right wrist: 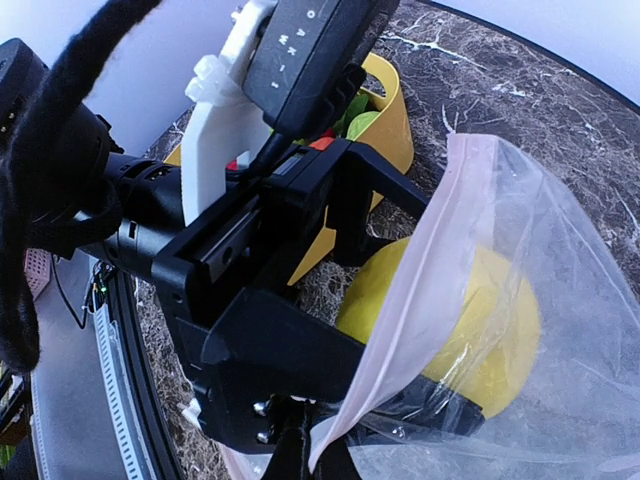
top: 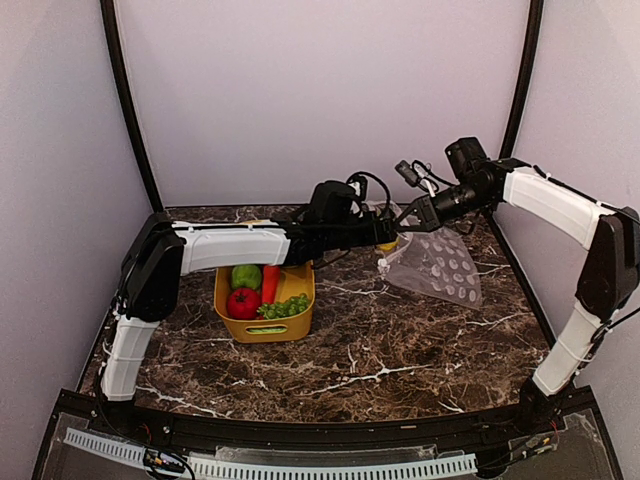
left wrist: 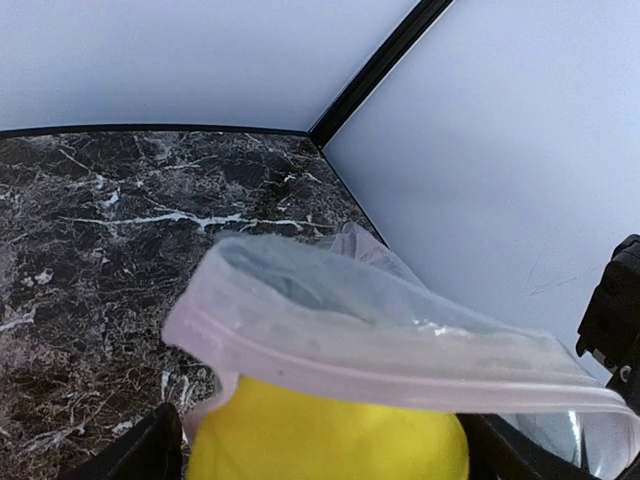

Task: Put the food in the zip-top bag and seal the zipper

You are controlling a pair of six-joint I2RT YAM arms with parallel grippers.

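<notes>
The clear zip top bag point(top: 440, 265) hangs and spreads rightward over the table, its pale rim point(left wrist: 400, 365) gaping toward my left gripper. A yellow rounded food item point(right wrist: 500, 335) lies at the bag's mouth, partly behind the clear film. My left gripper point(top: 386, 230) is open, its fingers point(right wrist: 285, 350) on either side of the yellow food and reaching into the mouth. The right gripper is shut on the bag's rim at the near side of the opening. Film hides part of the left fingertips.
A yellow basket point(top: 265, 330) stands left of centre, under the left arm, with a red tomato point(top: 243, 303), a green round vegetable point(top: 246, 277), a carrot point(top: 270, 284) and a bunch of green grapes point(top: 285, 308). The front and right of the marble table are clear.
</notes>
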